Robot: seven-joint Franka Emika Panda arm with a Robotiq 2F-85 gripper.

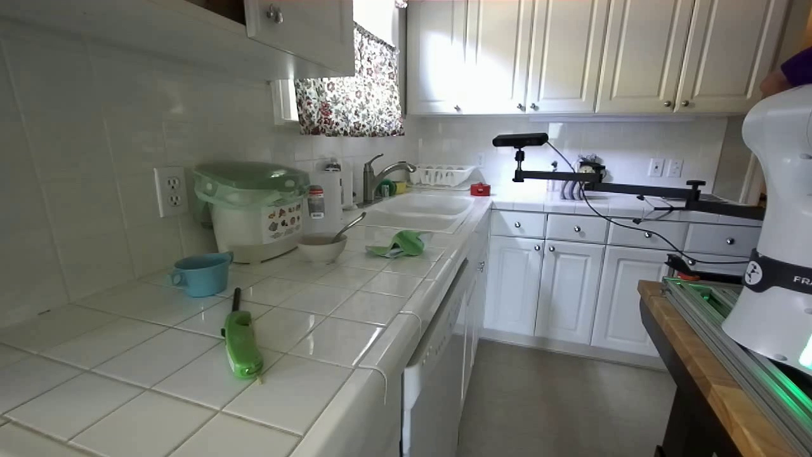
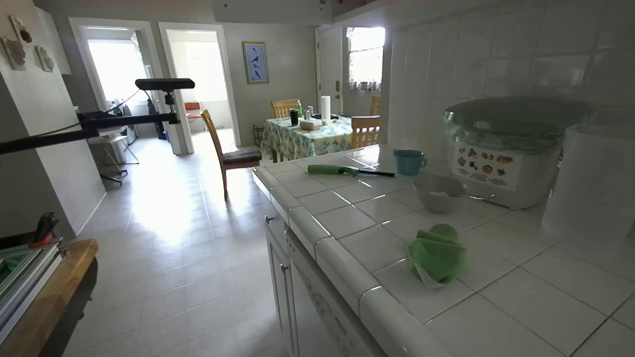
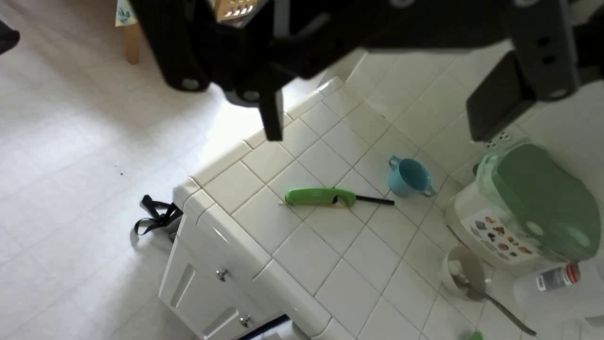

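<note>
Black fingers of my gripper reach in from the top of the wrist view, spread wide with nothing between them, so it is open. It hangs above the counter and touches nothing there. A green lighter [image 3: 313, 196] with a black nozzle lies flat on the white tiles, a thin stick alongside it. Beyond the nozzle's tip stands a blue two-handled cup [image 3: 408, 177], upright. The pale bowl [image 1: 321, 247] holds a spoon that leans over its rim. A crumpled green cloth [image 2: 438, 253] rests near the sink side of the counter. Neither exterior view shows the gripper.
Against the wall stands a bin with a green lid [image 3: 549, 195], with a white bottle [image 3: 557, 292] beside it. The counter's rounded edge [image 1: 392, 320] drops to the floor. Tiles around the lighter are mostly clear.
</note>
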